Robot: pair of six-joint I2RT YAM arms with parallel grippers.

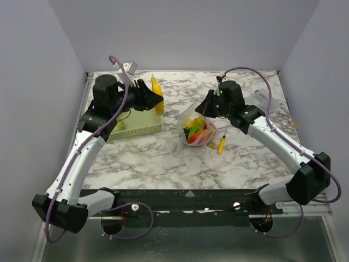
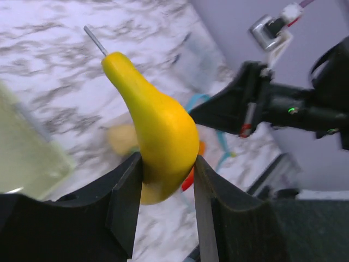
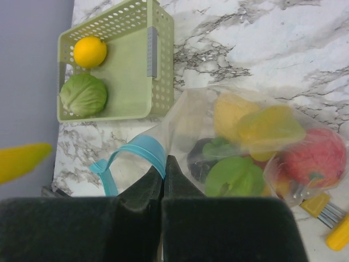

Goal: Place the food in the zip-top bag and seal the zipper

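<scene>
A long yellow food item (image 2: 158, 131), perhaps a squash, is held upright in my left gripper (image 1: 151, 98) above the table, between the basket and the bag. The clear zip bag (image 1: 193, 131) holds several pieces of food, yellow, green, red and dark. My right gripper is shut on the bag's top edge by the blue zipper strip (image 3: 142, 147), pinching it upright. The green basket (image 3: 158, 93) holds a cabbage (image 3: 83, 95) and an orange-yellow fruit (image 3: 90, 52).
A yellow-handled fork (image 1: 221, 145) lies right of the bag. A clear plastic item (image 1: 264, 99) lies at the back right. The marble table is clear in front and at the back middle.
</scene>
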